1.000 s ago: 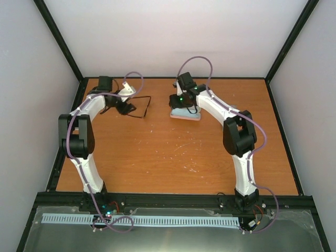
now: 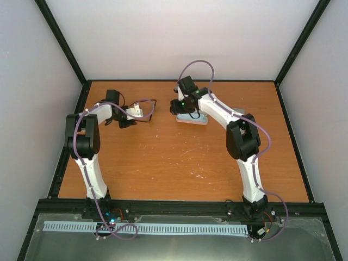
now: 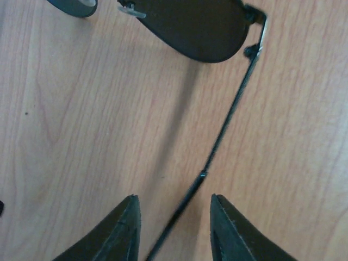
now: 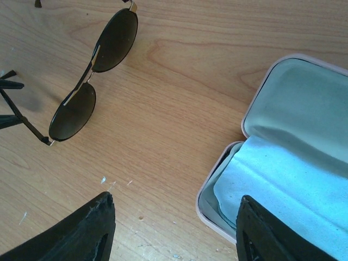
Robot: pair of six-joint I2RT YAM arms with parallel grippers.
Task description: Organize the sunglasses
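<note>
Black sunglasses point(image 4: 111, 41) with dark oval lenses and thin temples lie on the wood at the left of the right wrist view. In the left wrist view a lens point(image 3: 190, 27) and a temple point(image 3: 225, 122) show; my left gripper is low over that temple, its fingers apart on either side of it. My right gripper stands open beside a pink-rimmed case point(image 4: 212, 206) holding a light blue cloth point(image 4: 277, 190), with a lid or second half point(image 4: 299, 92) behind it.
The wooden table point(image 2: 157, 163) is clear across the middle and front. Dark frame edges border it, with walls at the back and sides.
Over the last second my left gripper has moved down toward the front of the table onto the sunglasses' temple. The right arm has shifted slightly left.
</note>
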